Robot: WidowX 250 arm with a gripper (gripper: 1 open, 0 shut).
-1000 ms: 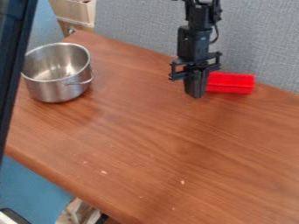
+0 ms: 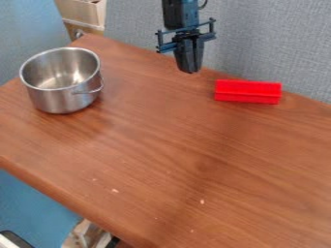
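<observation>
My gripper [image 2: 189, 60], black, hangs at the top centre of the view, above the table's back edge and up and left of a red rectangular block [image 2: 247, 91], apart from it. Its fingers are together, with nothing visible between them. The red block lies flat at the back right of the wooden table [image 2: 168, 165]. A steel pot [image 2: 58, 87] with side handles stands at the left, empty as far as its inside shows.
A grey textured wall [image 2: 272, 39] runs behind the table. The middle and front of the table are clear. The table's left edge drops to a blue surface [image 2: 33, 194].
My gripper has risen and moved back and left, away from beside the red block, uncovering more of it. The pot and block look unmoved.
</observation>
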